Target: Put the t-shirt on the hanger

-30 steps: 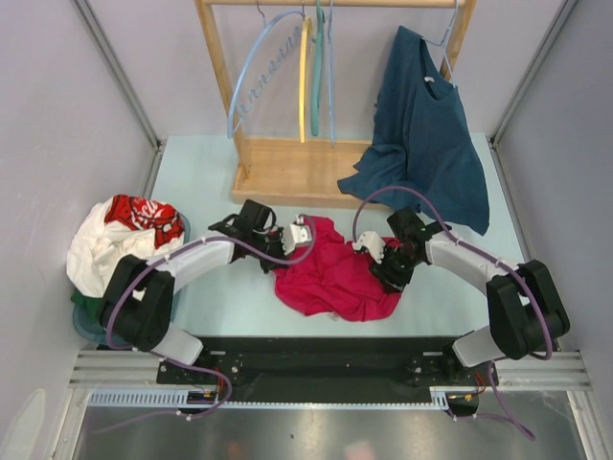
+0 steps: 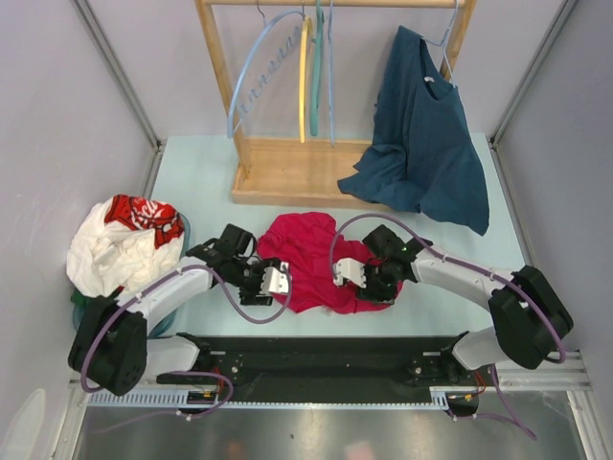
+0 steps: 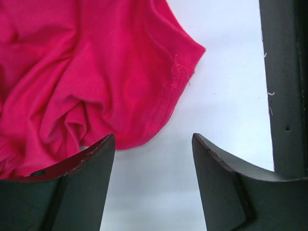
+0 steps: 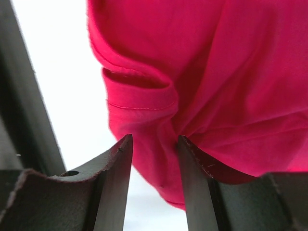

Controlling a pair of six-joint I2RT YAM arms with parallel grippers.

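A crumpled red t-shirt [image 2: 306,249] lies on the white table top between my arms. My left gripper [image 2: 261,292] is open at its front left corner; in the left wrist view the fingers part over bare table beside a pointed flap of the shirt [image 3: 120,96]. My right gripper [image 2: 374,292] is open over the shirt's right part, with a folded hem [image 4: 139,101] between and just beyond its fingers in the right wrist view. Several empty hangers, among them a yellow one [image 2: 303,81], hang from a wooden rack [image 2: 287,177].
A dark blue garment [image 2: 426,144] hangs at the rack's right. A bin at the left holds white and red cloth [image 2: 115,254]. Bare table [image 2: 192,172] shows left of the rack. The table's dark front edge [image 2: 316,355] runs close to both grippers.
My left gripper has moved toward the front edge. My right gripper has also come forward and a little left. The shirt's left part lies slightly further left than it did about a second ago.
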